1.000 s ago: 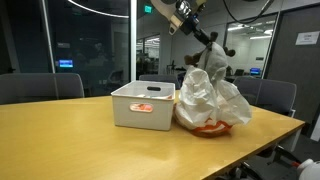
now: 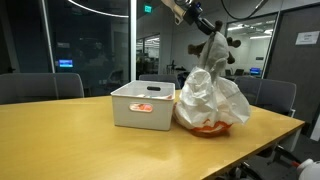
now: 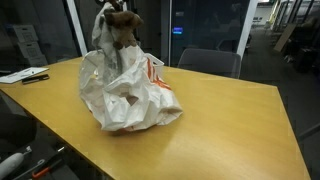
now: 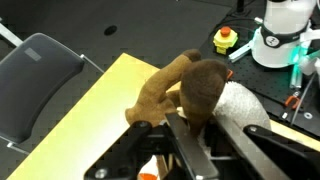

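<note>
A plush toy with grey and brown parts (image 2: 214, 52) hangs from my gripper (image 2: 213, 32), which is shut on its top end. Below it a crumpled white plastic bag (image 2: 208, 102) with red-orange print stands on the table, its upper part against the toy's lower end. Whether the toy's lower end is still inside the bag cannot be told. In exterior view 2 the brown part of the toy (image 3: 124, 24) is above the bag (image 3: 130, 95). In the wrist view brown plush (image 4: 165, 95) fills the space before the fingers, hiding the fingertips' contact.
A white open box (image 2: 143, 106) with an orange label stands left of the bag in exterior view 1. Bare table (image 3: 235, 125) lies beside the bag. Chairs (image 2: 55, 87) line the far edge. A yellow-and-red button (image 4: 225, 38) is near the robot's base.
The gripper and the plush toy have risen a little above the bag. Its upper folds have shifted, while the white box stays in place.
</note>
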